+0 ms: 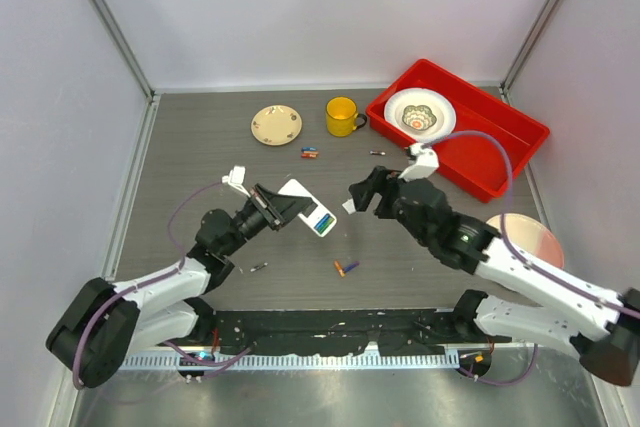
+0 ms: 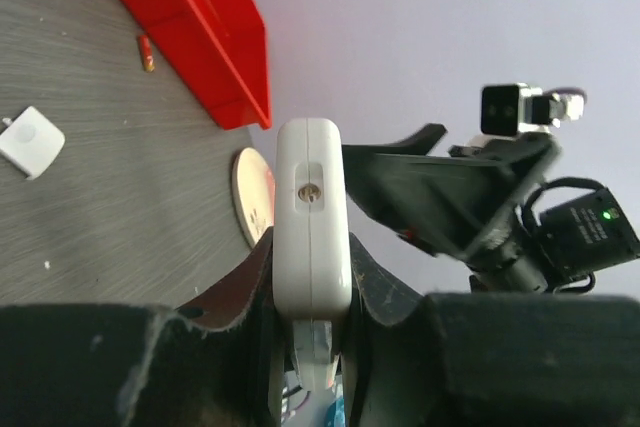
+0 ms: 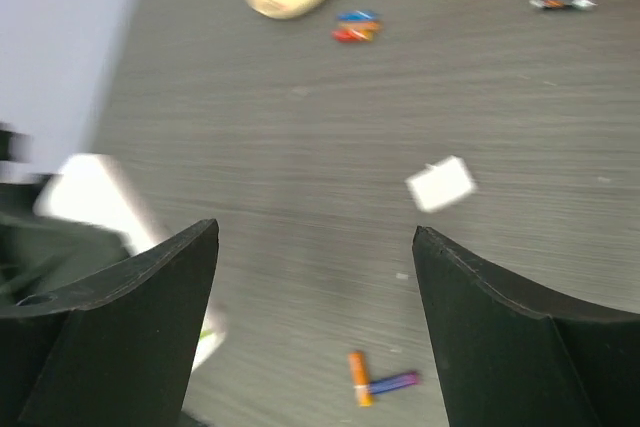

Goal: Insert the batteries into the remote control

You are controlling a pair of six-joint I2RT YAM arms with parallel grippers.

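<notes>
My left gripper (image 1: pixel 290 202) is shut on the white remote (image 1: pixel 316 211); in the top view blue and green batteries show in its compartment, and the left wrist view shows it end-on (image 2: pixel 310 207). My right gripper (image 1: pixel 368 192) stands open right of the remote, apart from it, nothing between its fingers. A small white square piece (image 3: pixel 440 183), likely the cover, lies on the table below it. An orange battery (image 3: pixel 360 377) and a purple one (image 3: pixel 393 382) lie at the front middle. Several small batteries (image 3: pixel 355 32) lie at the back, with a dark one (image 3: pixel 562 3) further right.
A red bin (image 1: pixel 490 162) with a white plate stands at the back right. A yellow mug (image 1: pixel 340 119) and small plate (image 1: pixel 275 125) are at the back; a pale plate (image 1: pixel 540 252) lies right, partly behind the right arm. The middle table is fairly clear.
</notes>
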